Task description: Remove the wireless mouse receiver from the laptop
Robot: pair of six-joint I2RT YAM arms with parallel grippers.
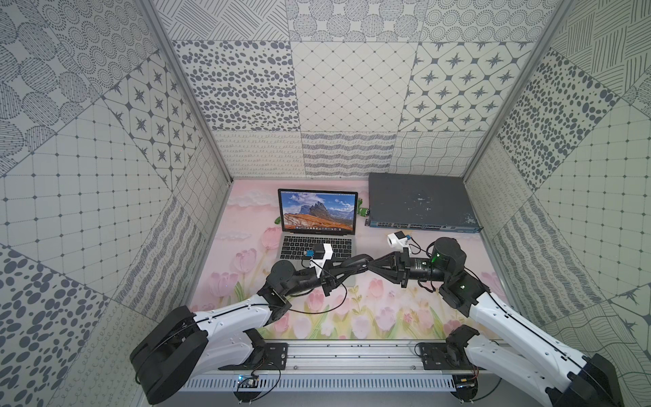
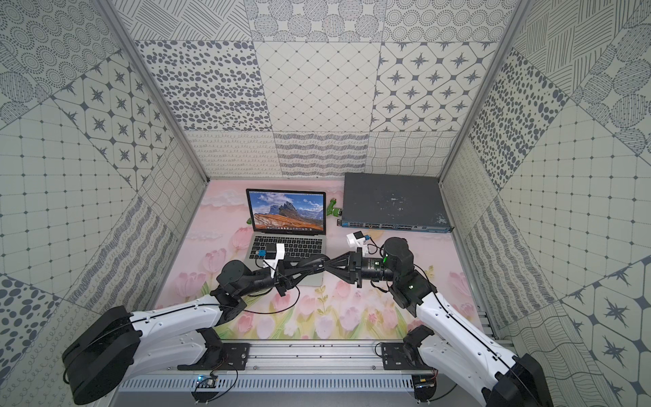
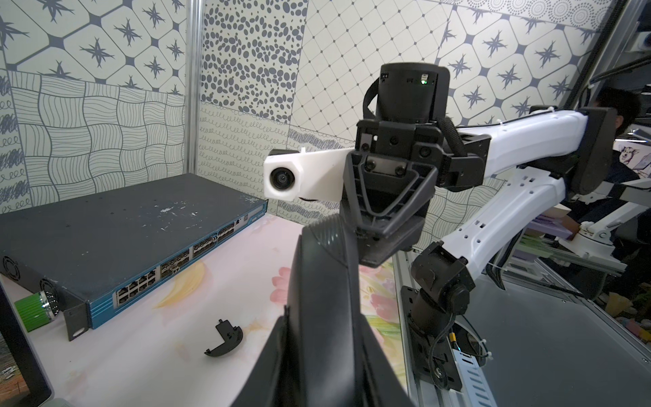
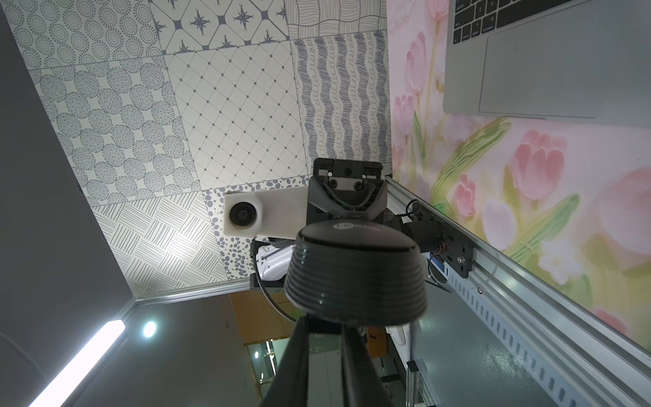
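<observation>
Both grippers meet over the laptop's front edge on a black wireless mouse point(image 1: 354, 264). My left gripper point(image 1: 339, 274) holds it from the left; the mouse fills the foreground of the left wrist view point(image 3: 322, 305). My right gripper point(image 1: 376, 267) is shut on its right end, also seen in the right wrist view point(image 4: 356, 271). The open laptop point(image 2: 284, 240) shows a mountain wallpaper. A small black curved piece point(image 3: 227, 342) lies on the table in the left wrist view. I cannot make out the receiver.
A dark network switch point(image 1: 420, 196) occupies the back right, with a green object point(image 3: 34, 310) beside it. The flowered table is clear at the front right and left point(image 1: 244, 261).
</observation>
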